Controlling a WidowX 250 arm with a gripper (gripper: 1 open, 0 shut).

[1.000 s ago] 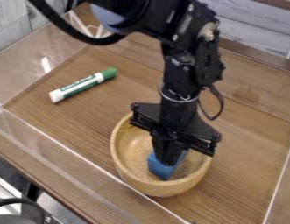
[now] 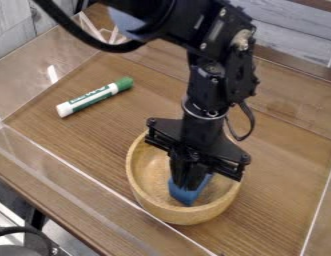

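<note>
My black gripper (image 2: 192, 165) reaches down into a round tan wooden bowl (image 2: 148, 185) at the lower centre of the view. A blue object (image 2: 187, 192) lies inside the bowl, directly under the fingertips and partly hidden by them. Whether the fingers grip it or how far they are apart is hard to see.
A white and green marker-like tube (image 2: 94, 97) lies on the wooden table (image 2: 74, 140) at the upper left. Bare table surrounds the bowl to the right. A clear barrier edge runs along the left and front, with cables beyond at the lower left.
Over the last second the gripper has shifted slightly over the blue object.
</note>
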